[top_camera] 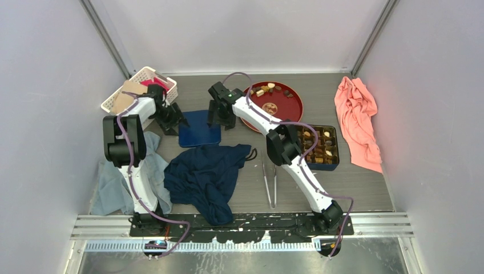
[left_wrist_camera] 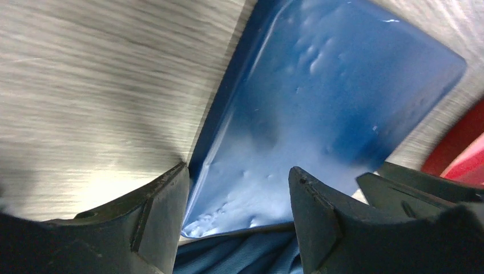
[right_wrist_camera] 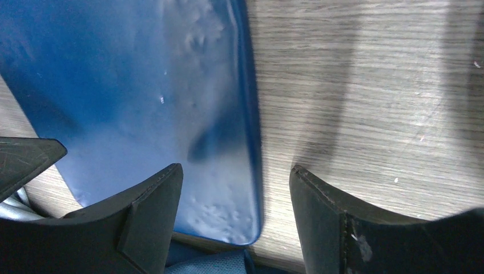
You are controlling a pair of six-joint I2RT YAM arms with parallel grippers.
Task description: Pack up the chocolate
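Observation:
A flat blue rectangular piece, apparently a box lid (top_camera: 199, 127), lies between both grippers. My left gripper is open at its left edge, one finger beside that edge and the other over the surface. My right gripper is open over its opposite edge, with nothing held. A chocolate box (top_camera: 330, 161), filled in compartments, sits at the right, partly behind the right arm. A red plate (top_camera: 288, 108) at the back holds several chocolates and other small pieces.
A white basket (top_camera: 107, 105) stands back left. Dark blue cloth (top_camera: 200, 182) lies directly in front of the blue piece, light blue cloth (top_camera: 114, 188) at left, pink cloth (top_camera: 357, 120) at right. Metal tongs (top_camera: 266, 185) lie front centre.

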